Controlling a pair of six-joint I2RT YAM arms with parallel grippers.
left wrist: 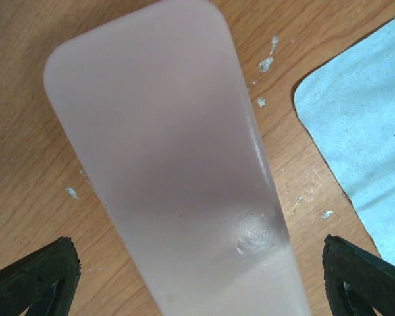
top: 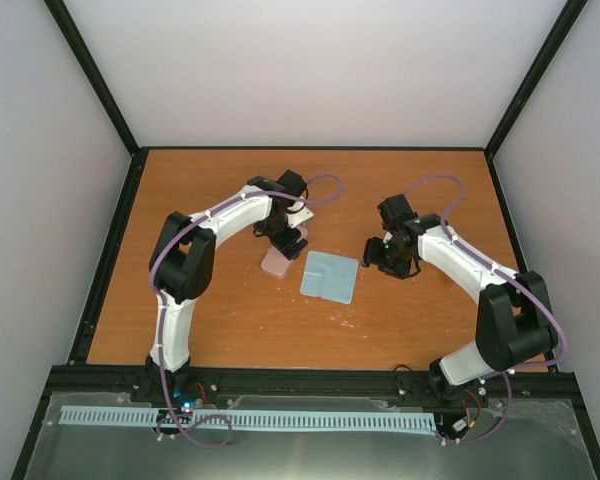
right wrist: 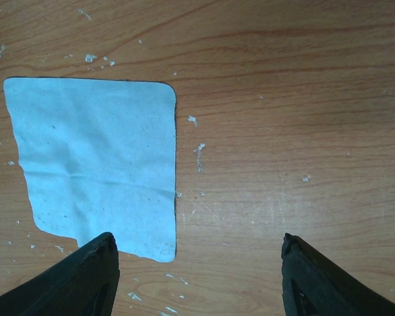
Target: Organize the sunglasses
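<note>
A pale pink case (top: pixel 277 262) lies on the wooden table, filling the middle of the left wrist view (left wrist: pixel 171 151). My left gripper (top: pixel 290 240) hovers over it, its fingers open on either side of it. A light blue cloth (top: pixel 328 278) lies flat to the right of the case, seen also in the right wrist view (right wrist: pixel 95 158). My right gripper is open above the table at the cloth's right, nothing between its fingers. No sunglasses can be made out.
Bare table (top: pixel 180 330) is free at the front and on the left. Dark frame rails and white walls border the table. Small pale flakes lie scattered on the wood.
</note>
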